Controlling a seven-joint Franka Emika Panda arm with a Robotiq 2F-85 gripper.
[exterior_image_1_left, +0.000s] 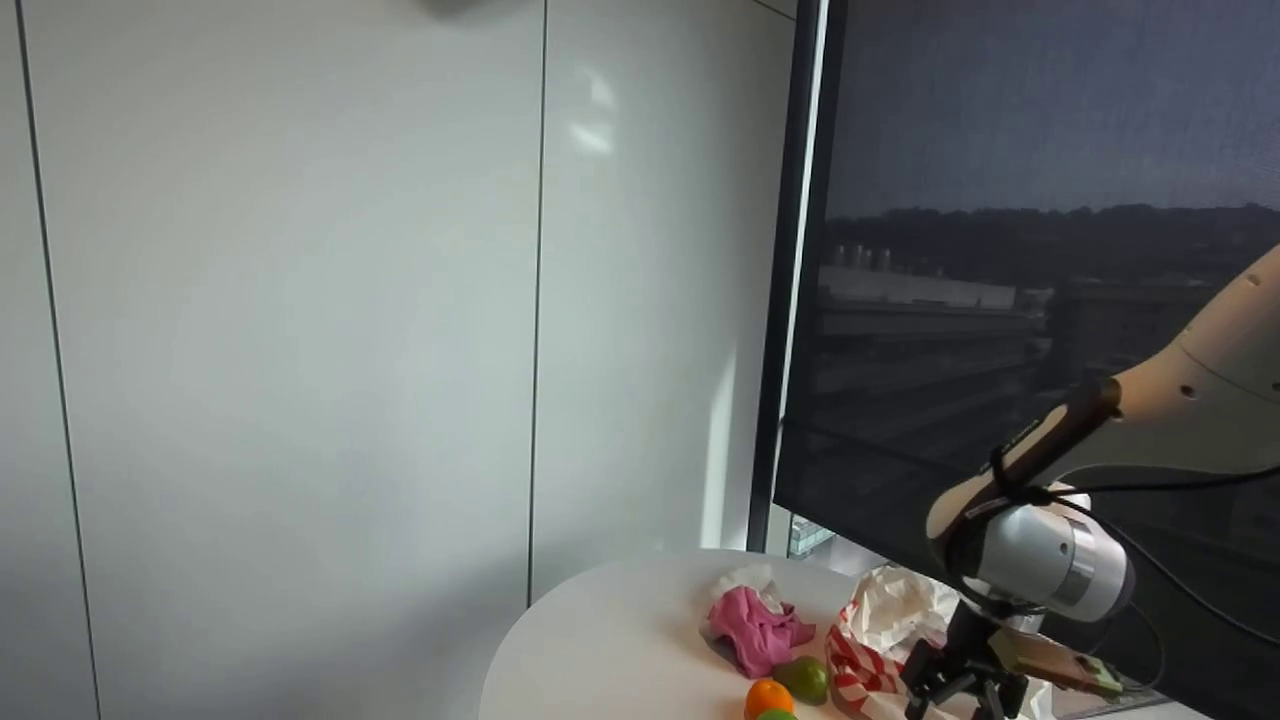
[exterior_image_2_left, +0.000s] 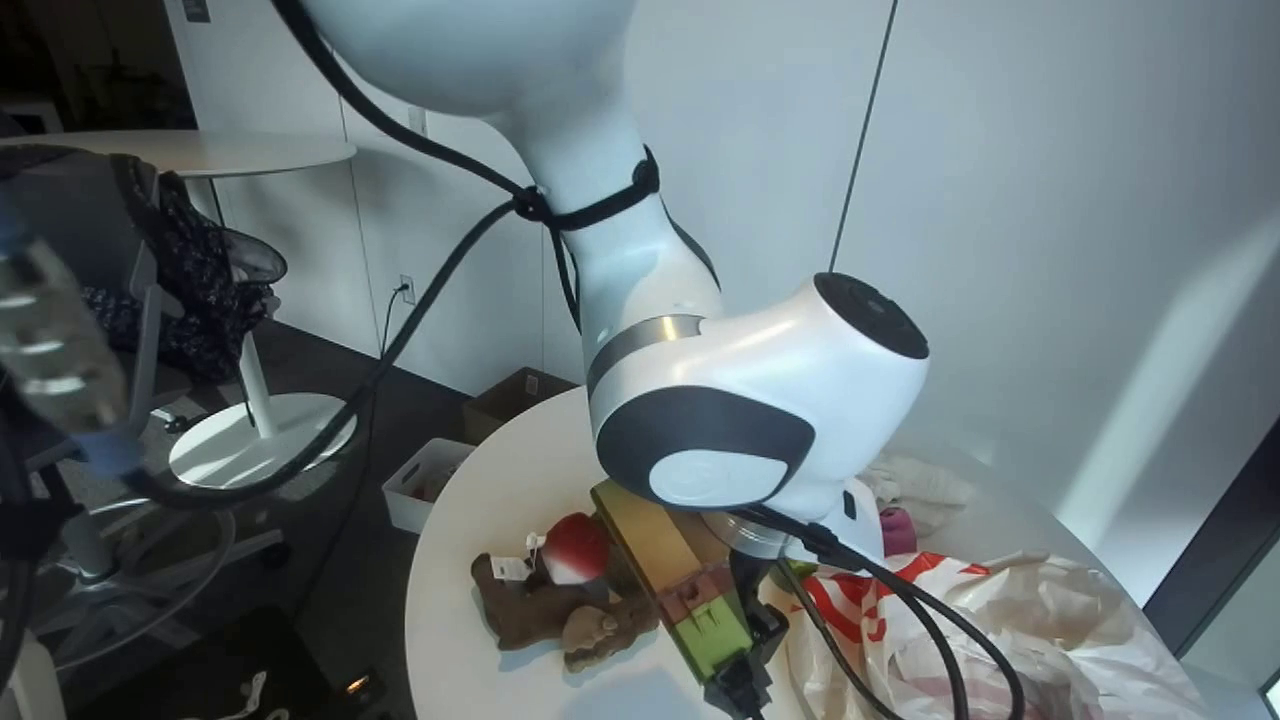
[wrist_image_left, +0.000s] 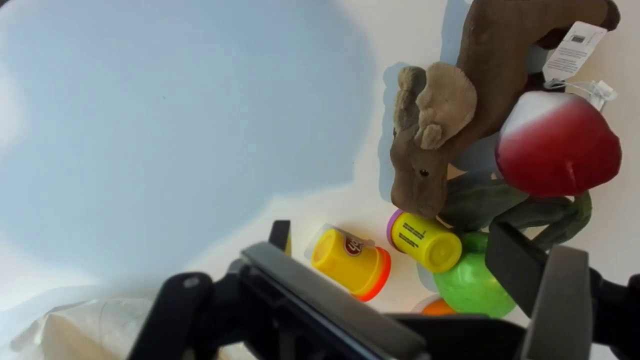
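Observation:
My gripper is open in the wrist view, its fingers (wrist_image_left: 558, 300) wide apart and nothing held. Two yellow tubs are seen between them: one with an orange-red rim (wrist_image_left: 348, 264), one with a purple rim (wrist_image_left: 423, 240). Nearby, a shiny green ball-like item (wrist_image_left: 477, 282) is partly covered by the right finger. A brown plush animal (wrist_image_left: 498, 66) lies beyond, beside a red-and-white rounded item (wrist_image_left: 558, 144). In exterior view 1 the gripper (exterior_image_1_left: 962, 696) hangs low in front of a crumpled paper bag (exterior_image_1_left: 906, 600).
A pink cloth-like bundle (exterior_image_1_left: 756, 630), a dark green fruit (exterior_image_1_left: 804, 679) and an orange (exterior_image_1_left: 768, 696) sit left of the bag. Part of an orange item (wrist_image_left: 438, 308) shows below the green one. The round white table (exterior_image_1_left: 600, 648) is bare on its left side.

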